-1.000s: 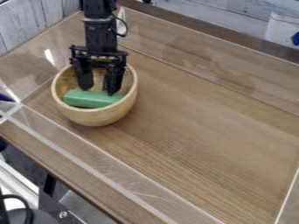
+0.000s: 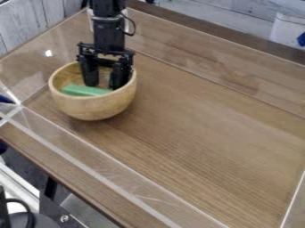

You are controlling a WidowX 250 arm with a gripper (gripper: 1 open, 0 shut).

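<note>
A wooden bowl [image 2: 93, 106] sits on the left part of the wooden table, with a green block [image 2: 84, 91] inside it. My black gripper [image 2: 105, 69] reaches down from the top into the bowl, above and partly over the green block. Its dark fingers are small and blurred; the green block's right end is close to them.
The wide wooden table [image 2: 202, 151] is clear to the right and front of the bowl. A blue item [image 2: 6, 110] is at the left edge, and dark shapes lie at the lower left corner.
The gripper has moved slightly up, with less of the green block now showing. The bowl appears shifted a little.
</note>
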